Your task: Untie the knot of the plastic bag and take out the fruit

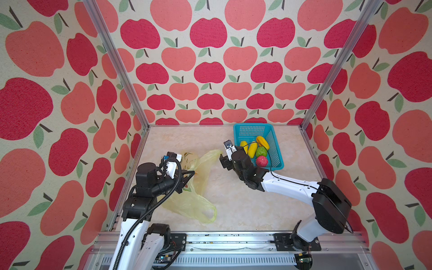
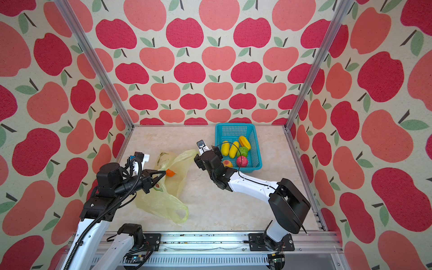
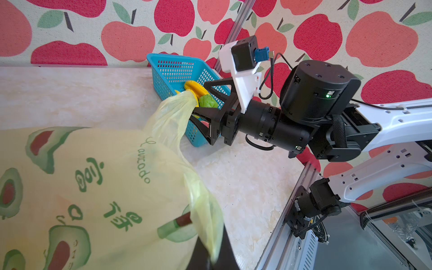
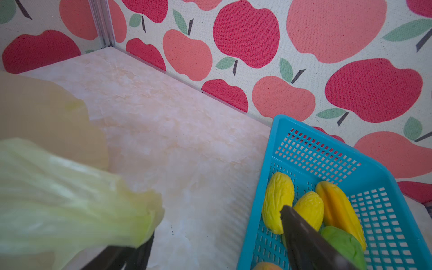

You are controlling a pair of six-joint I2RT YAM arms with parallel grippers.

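Note:
The pale yellow plastic bag [image 1: 198, 193] lies on the left of the table, untied and spread wide, with avocado prints in the left wrist view. My left gripper is shut on the bag's edge. One bag handle [image 4: 112, 202] stretches toward my right gripper, whose fingers stand apart. The handle's tip covers part of one finger in the right wrist view; I cannot tell whether they touch. Something orange [image 2: 170, 172] shows at the bag's opening beside my left gripper. The bag hides most of its inside.
A blue basket [image 1: 275, 144] stands at the back right, holding yellow fruits [image 4: 278, 202], a green one [image 4: 344, 245] and a pink one [image 1: 262, 161]. My right arm reaches across in front of it. The table's middle front is bare.

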